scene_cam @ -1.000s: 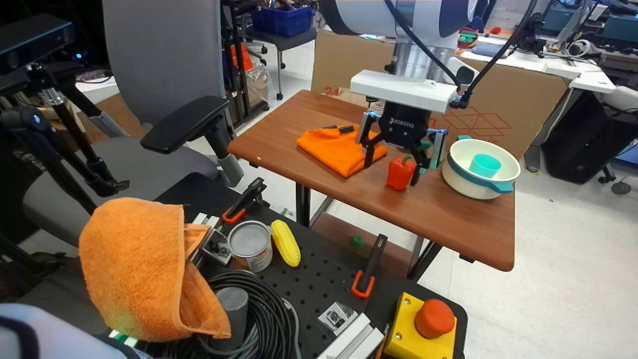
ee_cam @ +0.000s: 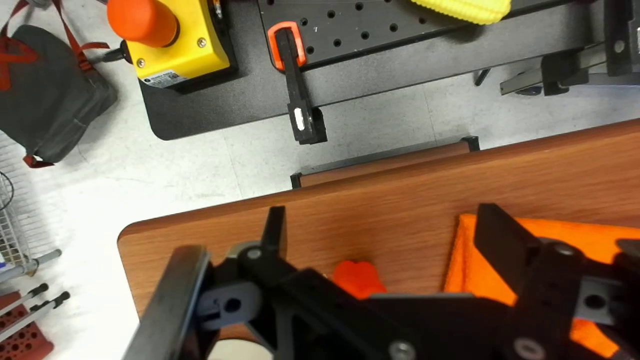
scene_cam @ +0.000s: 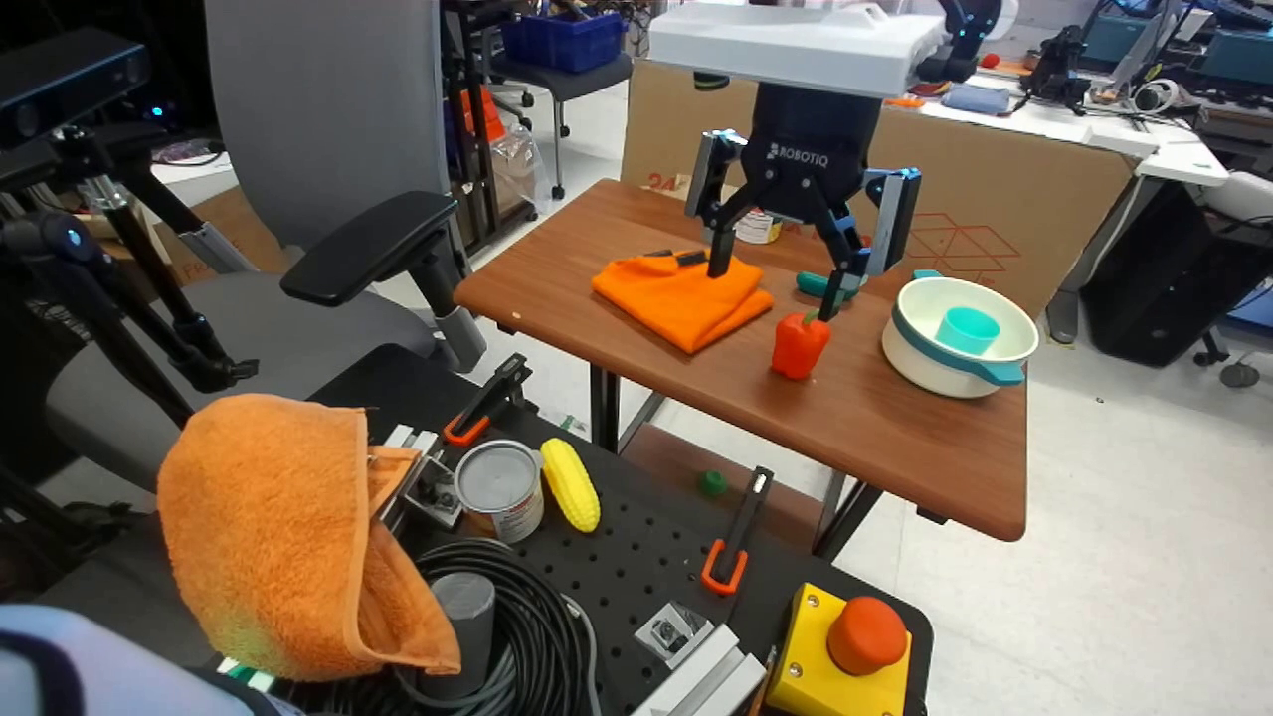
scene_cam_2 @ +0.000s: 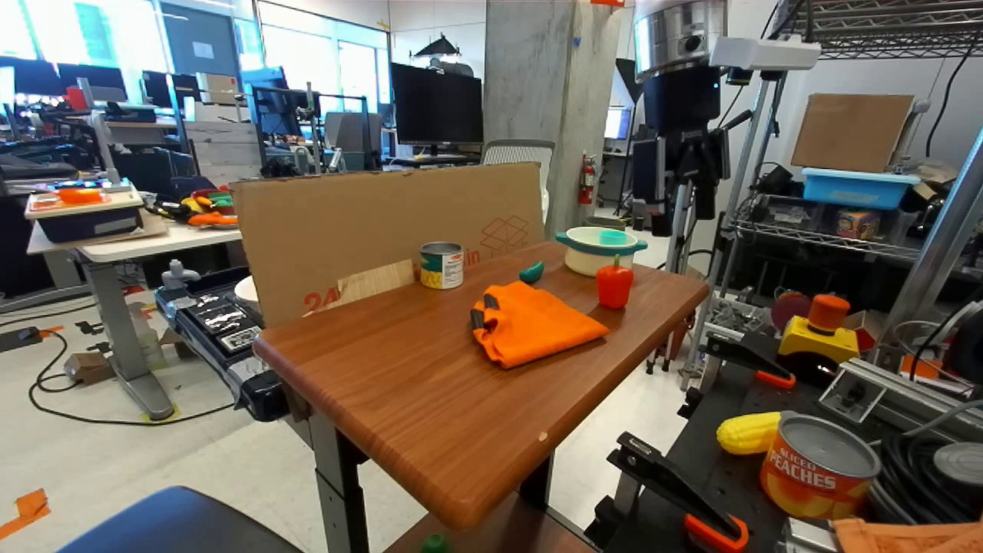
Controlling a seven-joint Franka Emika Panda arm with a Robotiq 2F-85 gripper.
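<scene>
High over the brown table my gripper (scene_cam: 773,286) stands open, its fingers wide apart with nothing between them. The wrist view shows bare wood between the fingertips, with a red pepper (ee_cam: 360,277) partly hidden by the gripper's linkage. That red pepper (scene_cam: 799,346) stands upright on the table. An orange cloth (scene_cam: 686,300) lies folded to its left. To its right is a white pot (scene_cam: 922,369) with teal handles, holding a small teal cup (scene_cam: 968,330). Behind the pepper lies a dark green object (scene_cam_2: 531,272); a can (scene_cam_2: 441,266) stands near the cardboard.
A cardboard panel (scene_cam_2: 387,221) closes off the table's back. Across a gap, the black bench (scene_cam: 633,585) carries clamps, a yellow corn (scene_cam: 570,484), a peaches can (scene_cam: 498,490) and a red stop button (scene_cam: 867,634). In exterior view 2 the table's left half is bare.
My gripper has risen well above the table, coming away from near the pepper. It was open before too. The pepper, cloth and pot have kept their places.
</scene>
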